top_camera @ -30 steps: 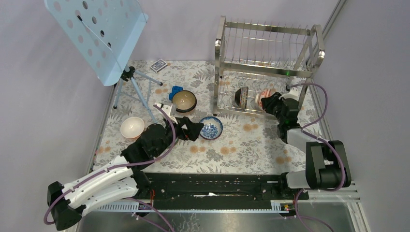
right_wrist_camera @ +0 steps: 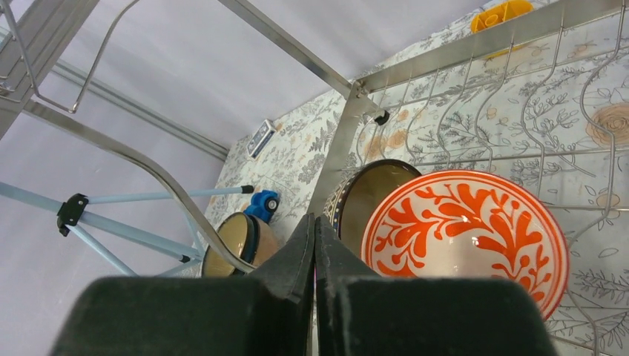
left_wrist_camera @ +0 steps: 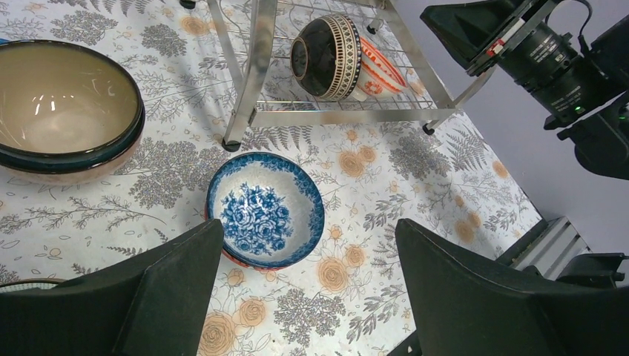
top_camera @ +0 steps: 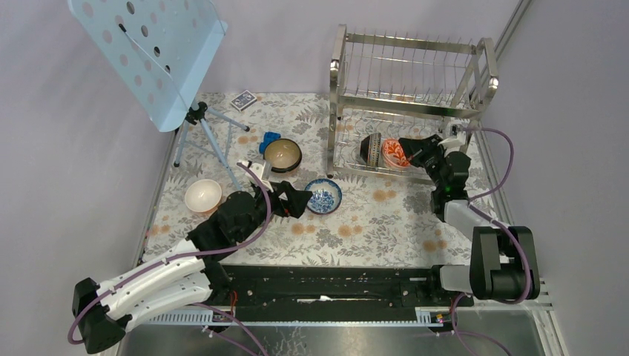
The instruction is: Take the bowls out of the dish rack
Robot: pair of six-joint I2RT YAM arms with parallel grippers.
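Observation:
On the lower tier of the steel dish rack [top_camera: 406, 105] stand a dark patterned bowl [top_camera: 370, 150] and an orange-and-white bowl [right_wrist_camera: 463, 222]. My right gripper is shut with nothing visible between its fingers, just above and beside the orange bowl. Out on the table, a blue floral bowl [left_wrist_camera: 263, 215] sits in front of the rack, a tan dark-rimmed bowl [top_camera: 282, 153], apparently stacked, stands farther back, and a white bowl [top_camera: 202, 196] lies at the left. My left gripper hangs open near the blue bowl, holding nothing.
A light-blue stand [top_camera: 211, 137] occupies the back left, with a blue object [top_camera: 269, 141] and a small card box [top_camera: 244, 100] near it. The front middle and right of the table are clear. The rack's upper tier is empty.
My right gripper has shifted slightly up and right. Its fingers closed without catching the orange bowl, which is still on the rack's lower tier. The orange-and-white bowl now shows more of its patterned inside in the top view. The left arm looks unmoved.

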